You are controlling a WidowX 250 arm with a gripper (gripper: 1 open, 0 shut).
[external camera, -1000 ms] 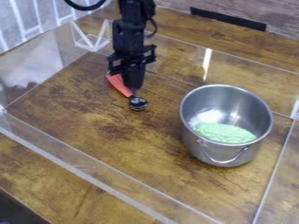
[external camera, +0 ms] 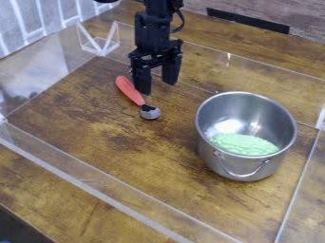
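My black gripper hangs at the top middle of the camera view, fingers spread open with nothing seen between them, just above and behind a utensil with a red handle and a round metal end lying on the wooden table. To the right stands a steel bucket with a pale green object inside.
Clear plastic walls edge the work area on the left, right and back. The wooden surface left of and in front of the utensil is bare.
My gripper was low over the utensil a second ago, and is now slightly behind it. The utensil and bucket look unmoved.
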